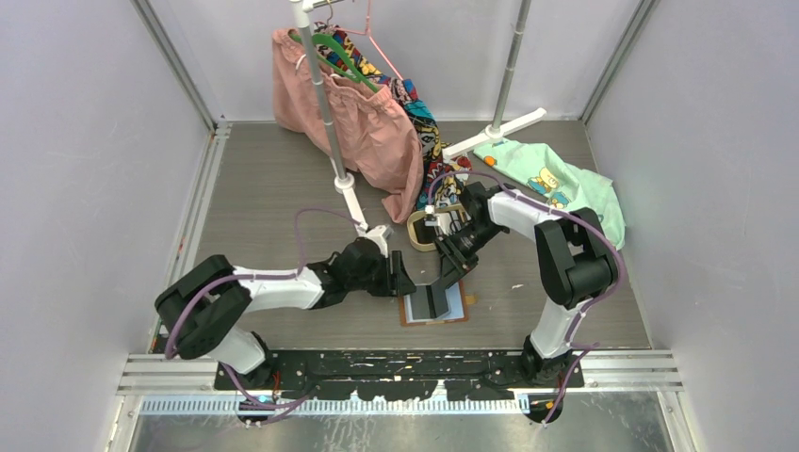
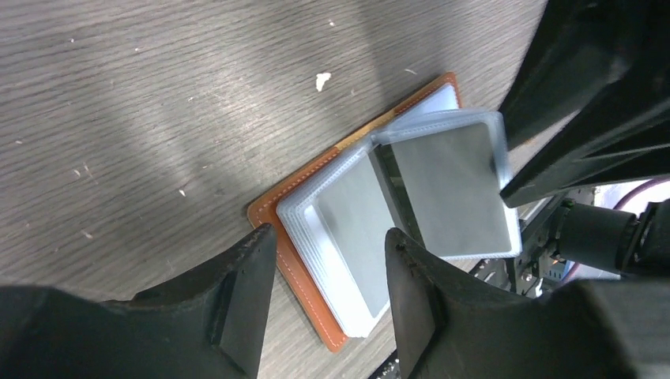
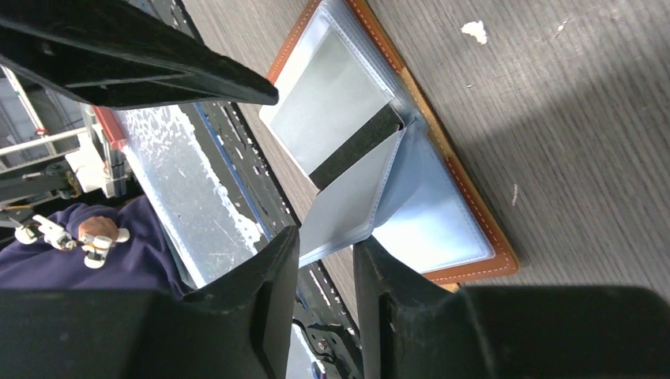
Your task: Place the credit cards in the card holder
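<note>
The card holder (image 1: 454, 303), brown-edged with clear sleeve pages, lies open on the table. One sleeve page (image 2: 454, 189) stands raised at an angle above it. In the right wrist view, that page's edge reaches between the fingertips of my right gripper, whose fingers stand a little apart. My left gripper is open over the holder's other end, with the flat sleeve (image 2: 355, 229) seen beyond its gap and nothing held. Grey panels and a black strip (image 3: 355, 146) show in the sleeves; I cannot tell which are cards.
Behind the right gripper is a small tan basket (image 1: 415, 243) with dark items, partly hidden. Farther back stand a clothes rack (image 1: 344, 182) with pink trousers (image 1: 363, 132) and a green cloth (image 1: 565, 184). The table left of the left arm is clear.
</note>
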